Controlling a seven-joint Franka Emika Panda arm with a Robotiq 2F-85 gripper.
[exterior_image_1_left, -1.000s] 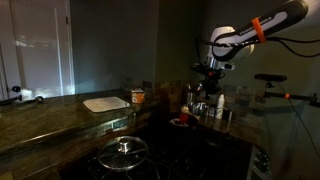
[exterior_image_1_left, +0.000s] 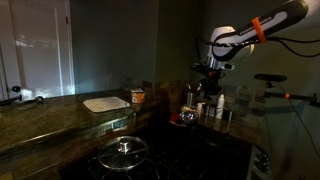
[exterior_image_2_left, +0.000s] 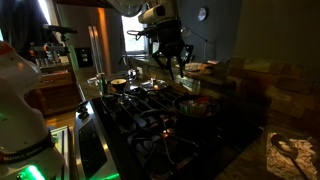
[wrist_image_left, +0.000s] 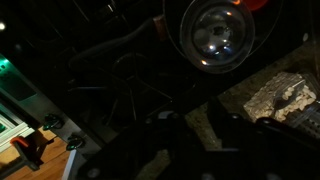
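High above the stove hangs my gripper (exterior_image_2_left: 181, 66), its fingers apart and no object visible between them. Below it in exterior view 2, a dark pan (exterior_image_2_left: 196, 108) with reddish and green contents sits on the stove. The wrist view looks down on a round, clear glass lid (wrist_image_left: 218, 35), with a red patch (wrist_image_left: 252, 4) close by its edge. Exterior view 1 has a shiny round shape (exterior_image_1_left: 188, 117) at the far burner, well under my gripper. Another pan with a glass lid (exterior_image_1_left: 123, 153) stands on the nearer part of the stove.
A light tray (exterior_image_1_left: 106, 104) and an orange container (exterior_image_1_left: 138, 96) are on the raised counter. Bottles (exterior_image_1_left: 220, 104) and utensils stand behind the stove. A spoon (exterior_image_2_left: 288, 149) lies on a pale crumpled sheet at the right. The scene is dark.
A second ago red showed at the far burner under my gripper; a shiny round shape now covers much of it. The arm looks nearly still.
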